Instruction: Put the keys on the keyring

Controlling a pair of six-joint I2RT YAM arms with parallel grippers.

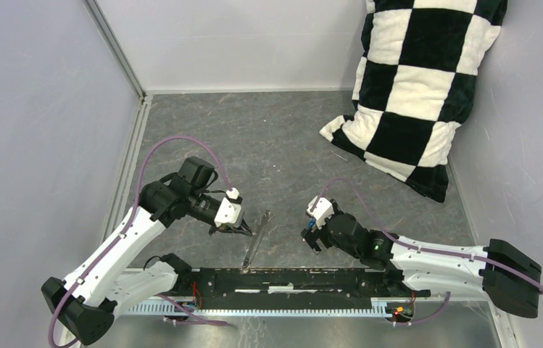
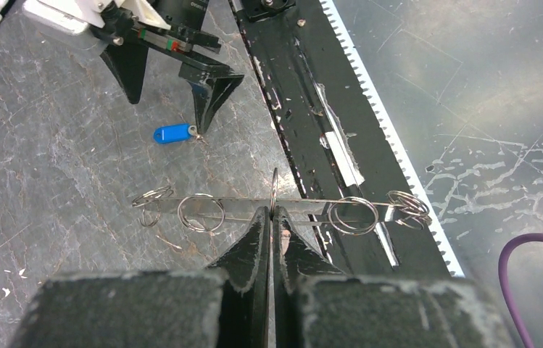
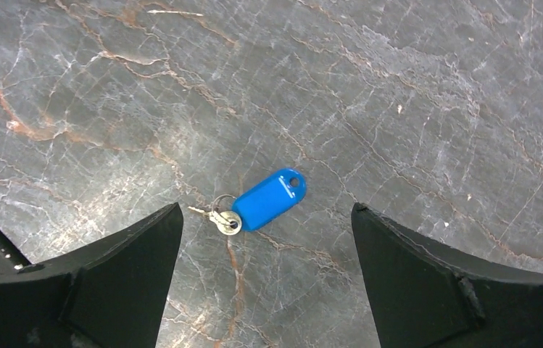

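Observation:
In the left wrist view, my left gripper is shut on the upright middle ring of a thin metal bar [image 2: 243, 206], the keyring. Several wire loops hang along the bar, which extends out both sides of the fingers. A blue key tag [image 3: 274, 199] with a small wire ring and a silver key piece [image 3: 225, 220] lies flat on the grey floor. My right gripper stands open over the tag, one finger to each side and neither touching it in its own view. From the left wrist view, one right fingertip [image 2: 209, 101] appears close to the tag's ring end.
A black rail [image 1: 214, 288] with a white toothed strip runs along the front, near both arms. At the back right leans a checkered cushion [image 1: 420, 94]. The floor behind the arms is clear. A purple cable [image 1: 145, 163] loops over the left arm.

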